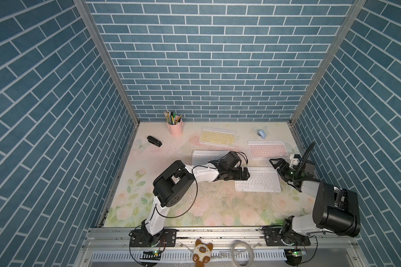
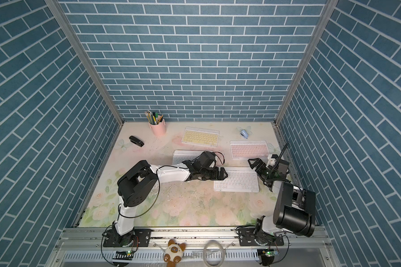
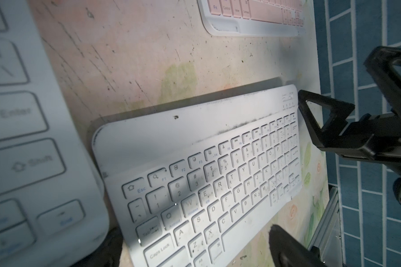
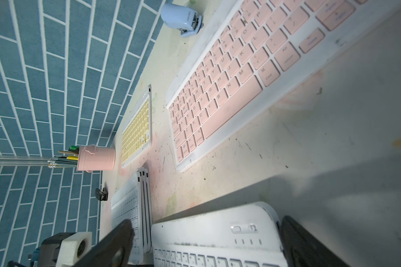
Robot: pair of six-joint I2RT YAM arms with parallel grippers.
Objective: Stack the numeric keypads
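A white keyboard (image 1: 258, 181) lies at center-right. My right gripper is open at its right end; in the right wrist view that corner sits between the fingers. My left gripper (image 1: 242, 173) is at its left end, low by the keyboard; whether it holds that end is unclear. A stack of white keyboards (image 4: 129, 204) lies left of it, partly under my left arm in the top views. A pink keyboard (image 1: 267, 149) lies behind, and a yellow keyboard (image 1: 217, 136) at the back middle.
A blue stapler (image 1: 261, 133), a pink pen cup (image 1: 175, 127) and a black stapler (image 1: 154, 141) stand toward the back. The front table (image 1: 218, 213) is clear. The side wall is close beside my right arm.
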